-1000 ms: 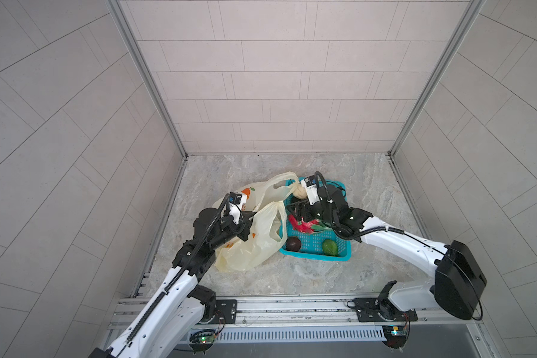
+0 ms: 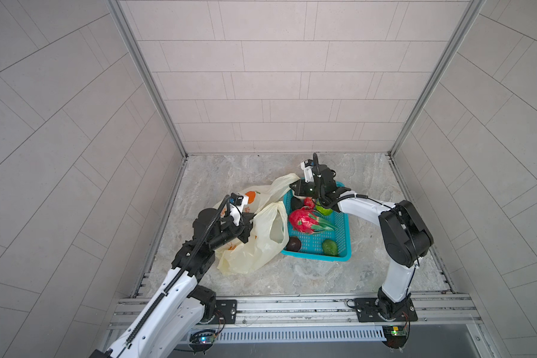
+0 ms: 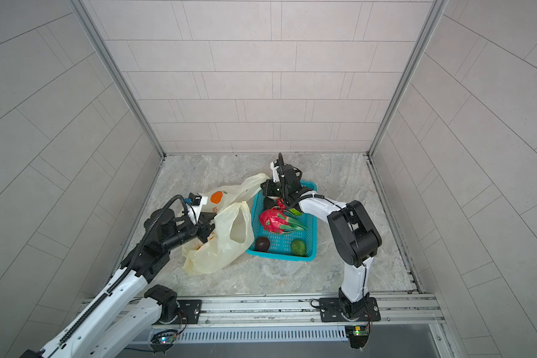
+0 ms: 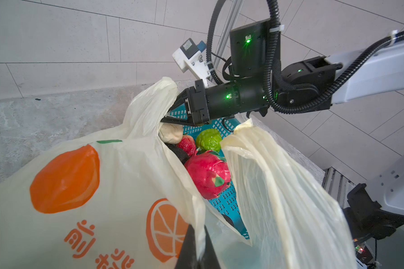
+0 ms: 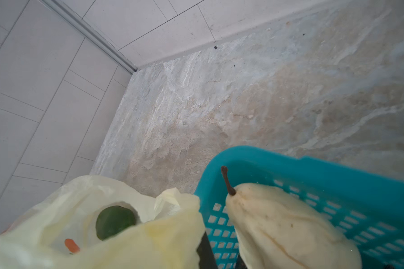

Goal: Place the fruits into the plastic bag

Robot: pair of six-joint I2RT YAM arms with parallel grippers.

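Note:
A cream plastic bag (image 2: 262,238) with orange fruit prints lies left of the blue basket (image 2: 340,250). My left gripper is shut at the bag's film; whether film is pinched cannot be told. My right gripper (image 2: 298,188) is shut at the basket's back-left corner, beside the bag's upper edge and a pale pear (image 5: 291,224). The basket also holds a dragon fruit (image 2: 304,220), a red fruit (image 4: 186,144), a bright green fruit (image 4: 208,139), a dark fruit (image 2: 293,243) and a green fruit (image 2: 329,247). A green item (image 5: 115,222) shows at the bag's opening in the right wrist view.
Grey stone worktop (image 2: 364,173) is clear behind the basket and at its right, and along the front. Tiled walls enclose the back and sides; a metal rail (image 2: 292,304) runs along the front.
My right arm has shifted, its gripper now at the back-left of the basket by the pear and bag edge, with its elbow raised inward. My left arm is still.

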